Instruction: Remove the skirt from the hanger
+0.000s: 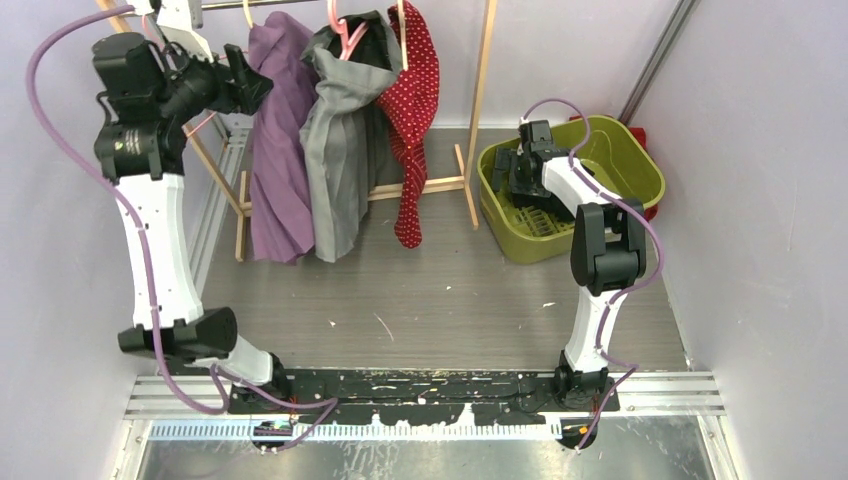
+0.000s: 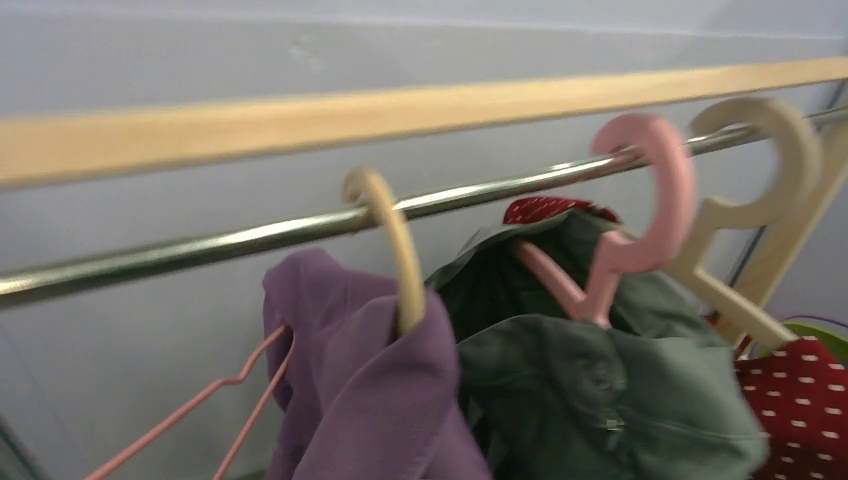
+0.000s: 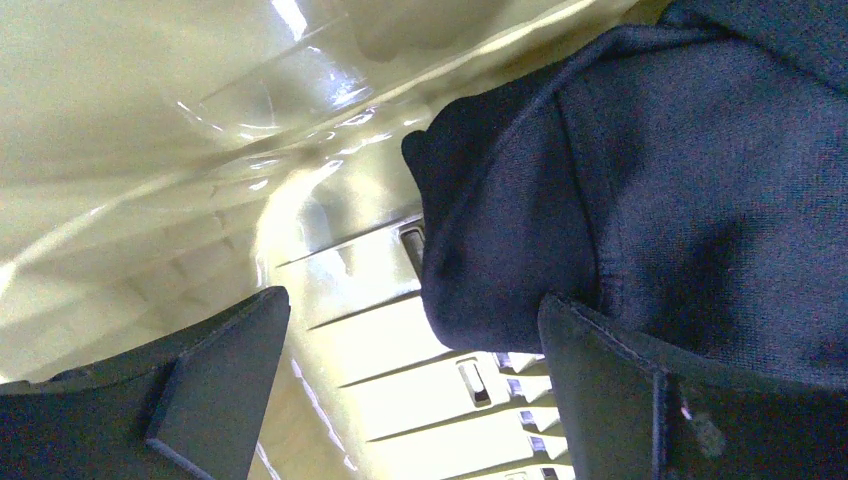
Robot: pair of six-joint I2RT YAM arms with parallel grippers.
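Observation:
A purple skirt hangs on a beige hanger from the rail. Beside it, a grey-green skirt hangs on a pink hanger, and a red dotted garment on another beige hanger. At the purple skirt's upper left edge, my left gripper stands open; its fingers do not show in the left wrist view. Over in the green basket, my right gripper is open. Dark cloth lies in the basket, close to the right finger and partly hidden behind it.
The metal rail runs in front of a wooden bar. A thin pink wire hanger reaches to the purple cloth's left side. Wooden rack legs stand on the floor. Mid-floor is clear apart from small scraps.

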